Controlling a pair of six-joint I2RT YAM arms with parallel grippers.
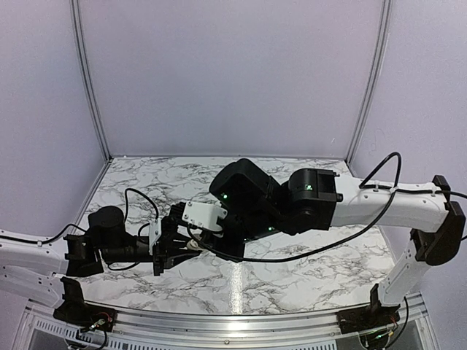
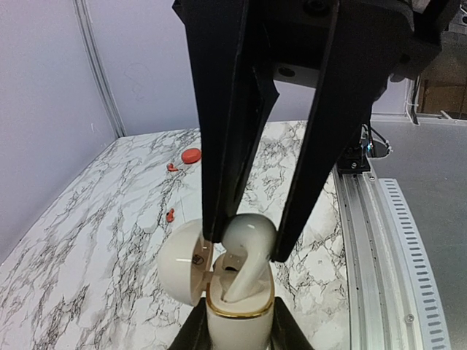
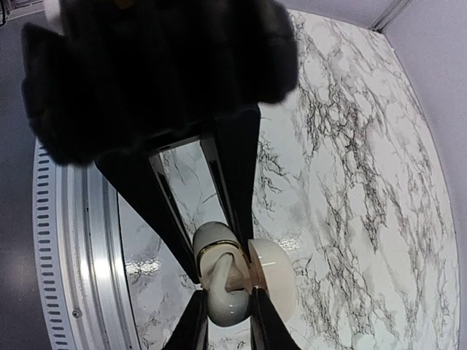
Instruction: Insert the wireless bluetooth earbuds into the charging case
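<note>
The white charging case [image 2: 241, 328] with a gold rim is clamped in my left gripper, its lid [image 2: 179, 264] swung open to one side. From above, my right gripper is shut on a white earbud [image 2: 252, 232]. The earbud's stem points down to the case opening, and its tip appears to be at or within the mouth; how deep it sits is hard to tell. The right wrist view shows the earbud [image 3: 228, 306] against the open case [image 3: 217, 237], beside the lid [image 3: 275, 275]. In the top view the grippers mostly hide both things.
Small red objects, a round one [image 2: 191, 155] and smaller pieces [image 2: 169, 215], lie on the marbled table [image 2: 95, 240] in the left wrist view. Both arms meet above the left-centre of the table. The back of the tabletop looks clear.
</note>
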